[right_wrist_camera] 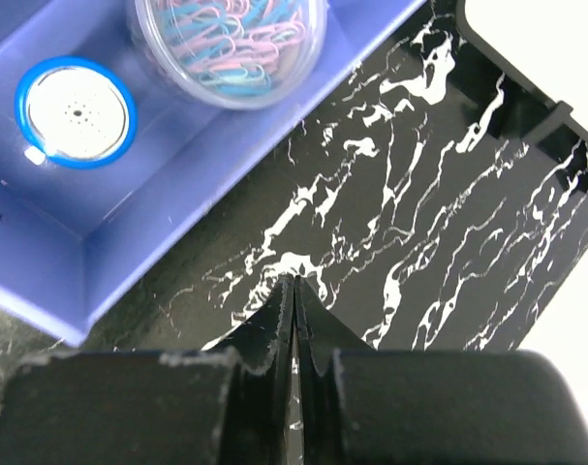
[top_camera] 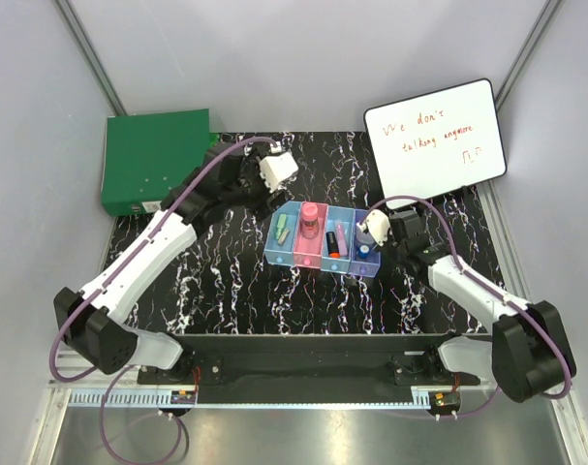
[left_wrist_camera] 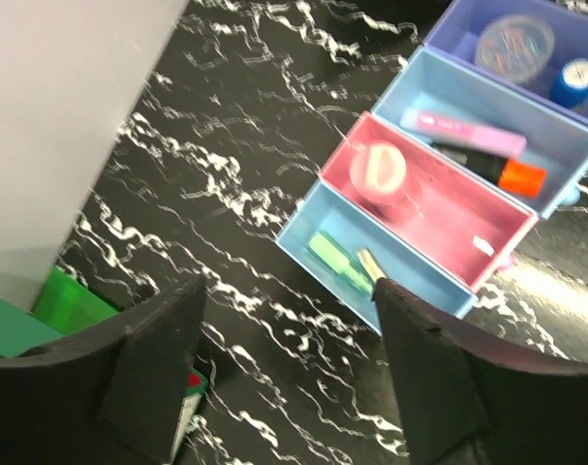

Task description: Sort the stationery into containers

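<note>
The left light-blue bin (left_wrist_camera: 410, 271) holds a green stick (left_wrist_camera: 337, 259) and a small beige piece (left_wrist_camera: 371, 264). In the pink bin (left_wrist_camera: 455, 208) beside it stands a pink-lidded jar (left_wrist_camera: 379, 172). A pink pen (left_wrist_camera: 465, 133) and a black-and-orange one (left_wrist_camera: 519, 177) lie in the other light-blue bin (left_wrist_camera: 410, 89). The purple bin (right_wrist_camera: 148, 189) contains a clear tub of paper clips (right_wrist_camera: 237, 44) and a round blue-rimmed item (right_wrist_camera: 76, 112). My left gripper is open and empty, off the bins' left side. My right gripper is shut beside the purple bin, nothing visible between its fingertips.
A whiteboard (top_camera: 434, 140) with red writing leans at the back right. A green box (top_camera: 156, 160) stands at the back left. Dark marbled table (top_camera: 231, 281) lies bare to the left of the bins and in front of them.
</note>
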